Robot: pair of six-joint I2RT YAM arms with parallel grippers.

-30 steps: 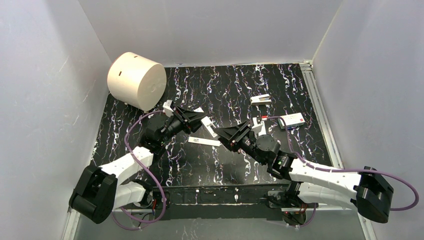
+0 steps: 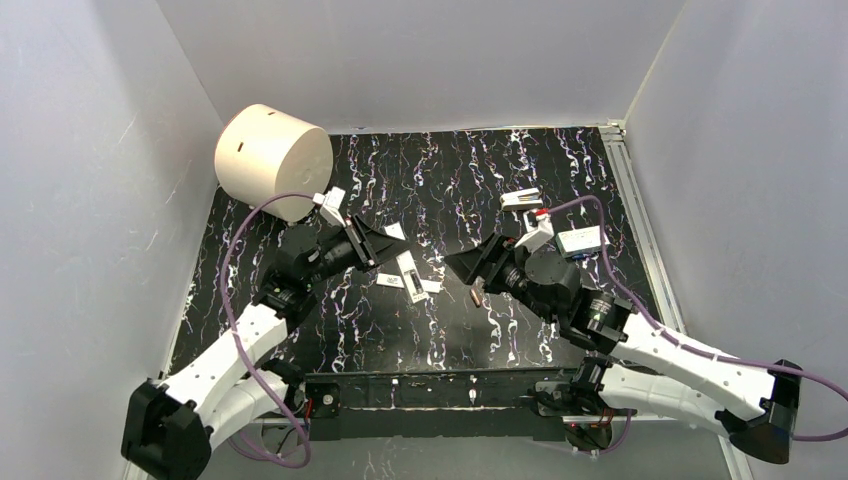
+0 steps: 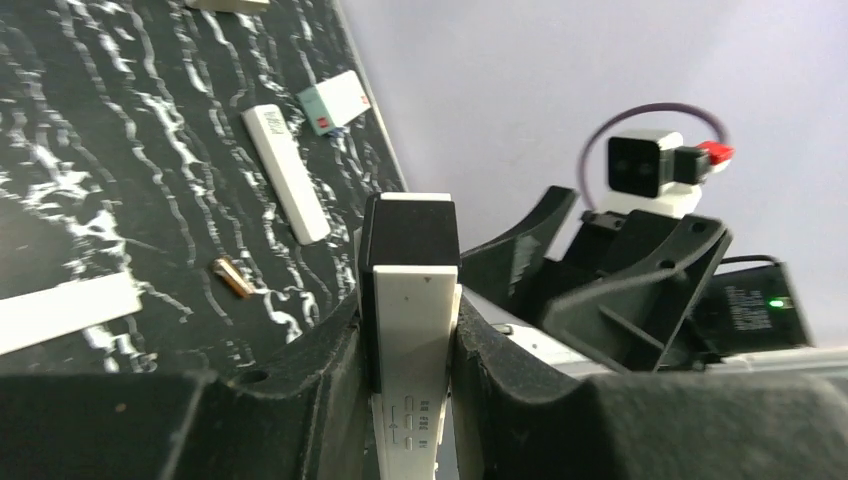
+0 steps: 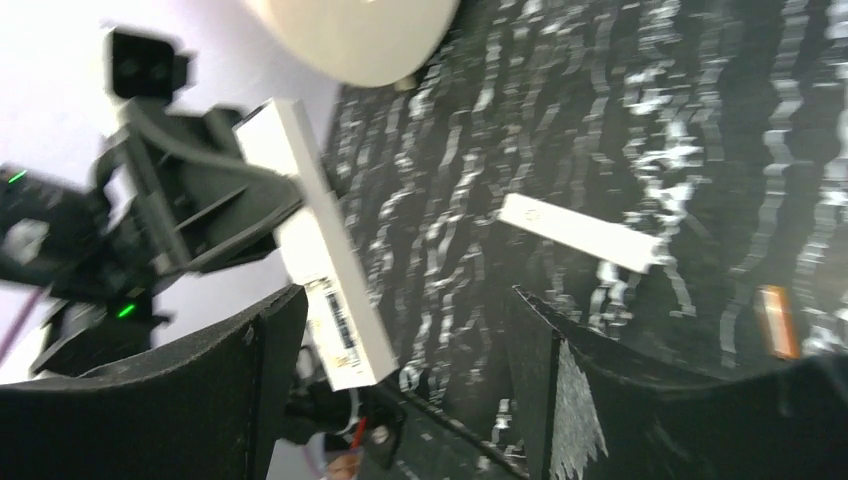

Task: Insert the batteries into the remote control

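A white remote (image 2: 411, 275) is held upright-tilted in my left gripper (image 2: 385, 245), which is shut on it; in the right wrist view the remote (image 4: 345, 320) shows an opening with a dark interior at its lower end. My right gripper (image 2: 470, 250) stands open to the right of it, its fingers empty in the right wrist view. A copper battery (image 3: 233, 277) lies on the marble table below, between the grippers. A white strip (image 4: 575, 230) lies flat behind the held remote; another white bar (image 3: 285, 170) lies farther right, mostly hidden from above by my right arm.
A large cream cylinder (image 2: 265, 160) stands at back left. A pale object (image 2: 520, 200) and a small box (image 2: 580, 241) lie on the right side. The back middle of the table (image 2: 420, 170) is clear, and grey walls enclose it.
My right gripper has backed away from the remote to the right and up, uncovering the battery on the table. The left gripper has shifted slightly with the remote.
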